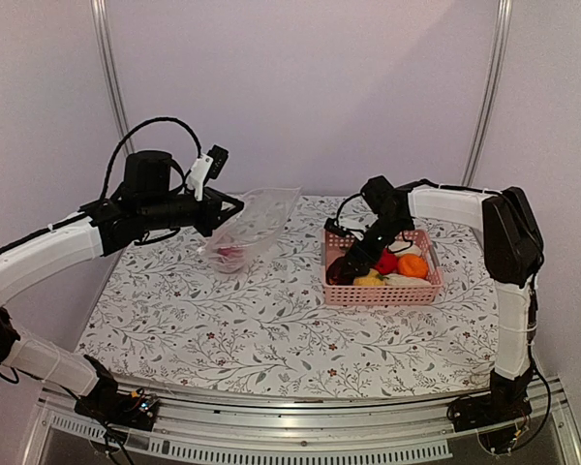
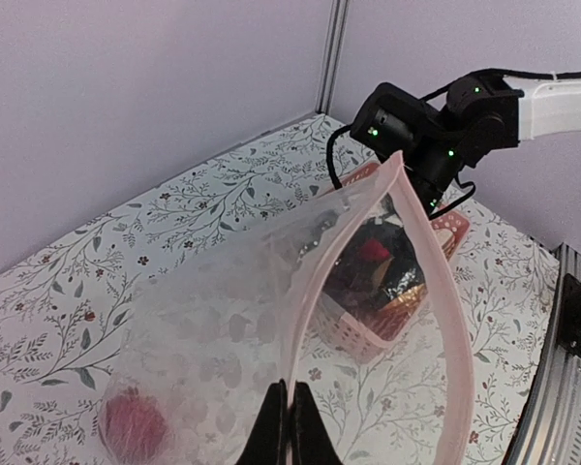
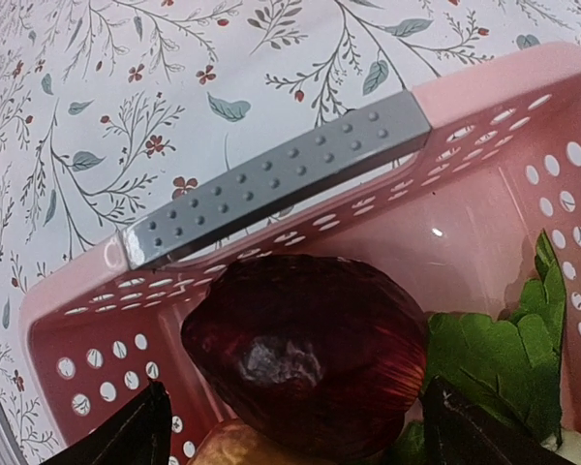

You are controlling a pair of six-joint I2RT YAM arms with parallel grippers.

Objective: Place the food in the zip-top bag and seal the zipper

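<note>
The clear zip top bag (image 1: pixel 259 225) hangs from my left gripper, which is shut on its rim. Its mouth gapes toward the basket, and a reddish item (image 2: pixel 134 426) lies at its bottom. In the pink basket (image 1: pixel 382 296) a dark red, glossy fruit (image 3: pixel 310 344) rests against the wall with the grey handle. My right gripper is open, its dark fingers (image 3: pixel 140 431) on either side of this fruit, low in the right wrist view. Also in the basket are an orange (image 1: pixel 412 265), a red item (image 1: pixel 386 262) and a yellow one (image 1: pixel 370 278).
Green leaves (image 3: pixel 499 363) lie beside the dark red fruit. The grey handle (image 3: pixel 281 179) and the basket's rim stand close to it. The patterned table (image 1: pixel 242 334) is clear in front of the bag and the basket.
</note>
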